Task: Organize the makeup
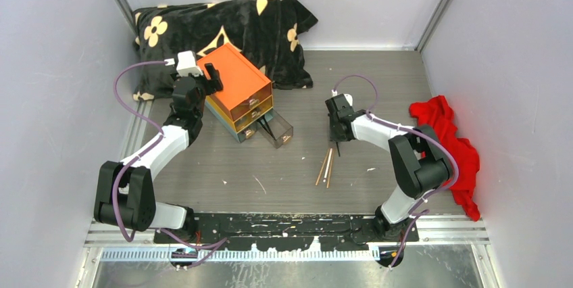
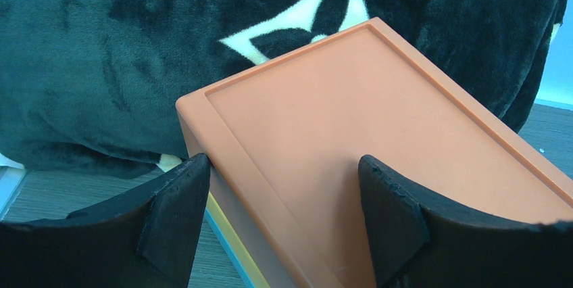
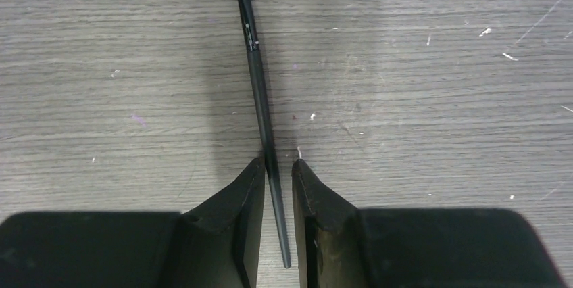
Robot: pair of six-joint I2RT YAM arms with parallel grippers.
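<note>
An orange-topped organizer (image 1: 235,78) with clear drawers stands left of centre; one lower drawer (image 1: 284,132) is pulled out with dark slim items in it. My left gripper is shut on the organizer's top edge, at its left side. A black makeup brush (image 3: 260,92) lies on the floor under my right gripper, whose fingers are part open around its handle, close to or touching it on one side. Several light-handled sticks (image 1: 326,166), probably brushes, lie just below it in the top view.
A black flowered blanket (image 1: 176,31) lies behind the organizer. A red cloth (image 1: 453,146) is at the far right. The grey floor between the drawer and the front edge (image 1: 257,166) is mostly clear.
</note>
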